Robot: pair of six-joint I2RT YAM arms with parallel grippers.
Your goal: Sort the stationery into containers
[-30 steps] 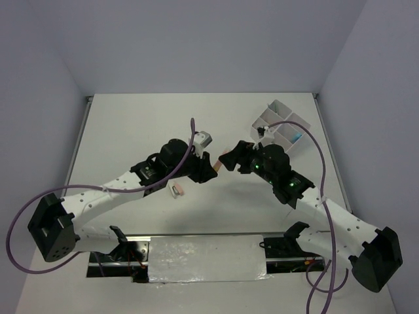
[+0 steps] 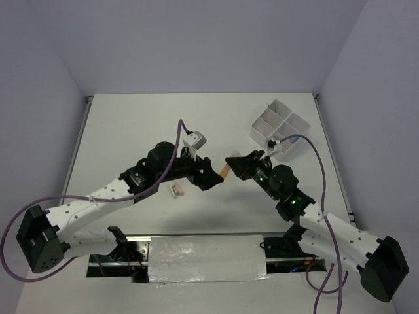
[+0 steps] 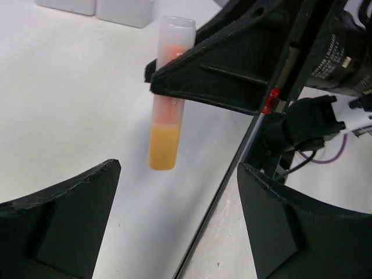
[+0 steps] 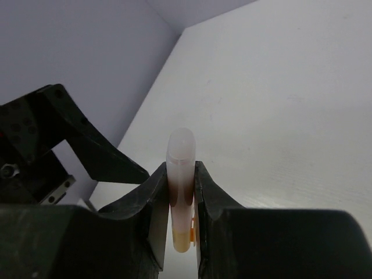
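Note:
An orange-and-translucent stick-like item [image 3: 164,142] is held upright in my right gripper, whose fingers close around it; in the top view it sits between the two grippers. My left gripper stands open just apart from the item's lower orange end, with nothing between its fingers. In the top view my left gripper [image 2: 208,175] is at the centre of the table, and my right gripper [image 2: 236,163] is just right of it. A few small pink and white items [image 2: 178,189] lie on the table beside the left arm.
A white compartment container [image 2: 271,118] stands at the back right of the table, with a blue item in one section, partly hidden by the right arm. The back left and centre back of the table [image 2: 150,118] are clear. Grey walls surround the table.
My right gripper has moved to the right with the item. The left gripper, earlier at the item's end, now stands apart from it.

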